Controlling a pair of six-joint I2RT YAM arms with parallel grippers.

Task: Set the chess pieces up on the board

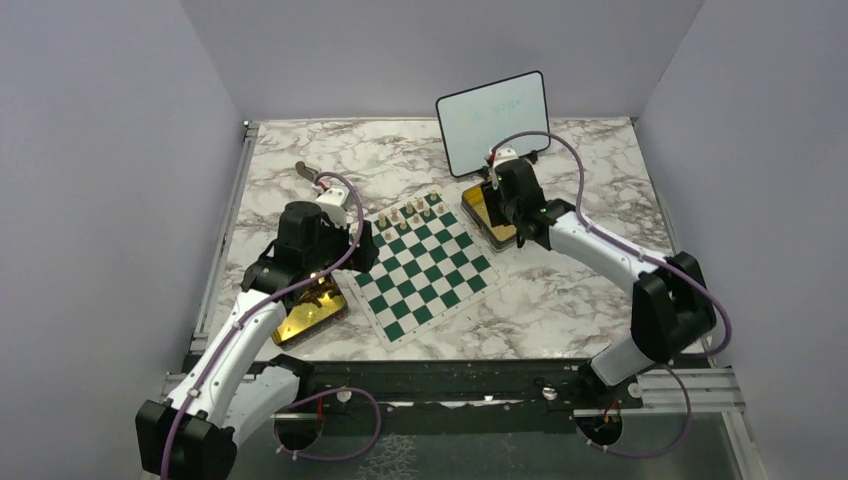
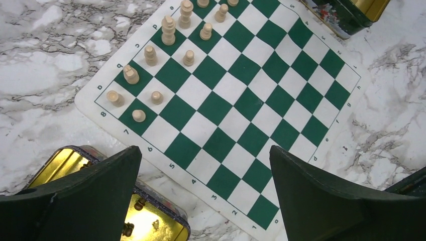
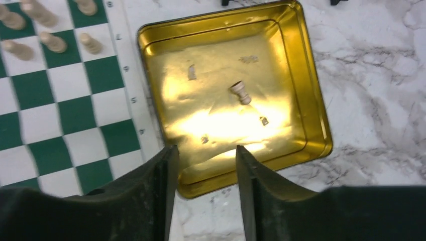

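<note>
The green-and-white board [image 1: 425,290] holds pale pieces along its far side, among them a tall piece [image 2: 168,31] and a small pawn [image 2: 188,57]. One pale piece [image 3: 240,93] lies on its side in the right gold tray [image 3: 314,95]. My right gripper hangs over that tray, fingers apart, nothing between them. My left gripper [image 1: 356,250], open and empty, is above the board's left side; in the left wrist view its fingers frame board and marble. Dark pieces lie in the left gold tray [image 2: 161,225].
A whiteboard [image 1: 492,115] stands at the back behind the right tray. A brown object [image 1: 305,170] lies at the back left. Bare marble is free at the right and front of the table.
</note>
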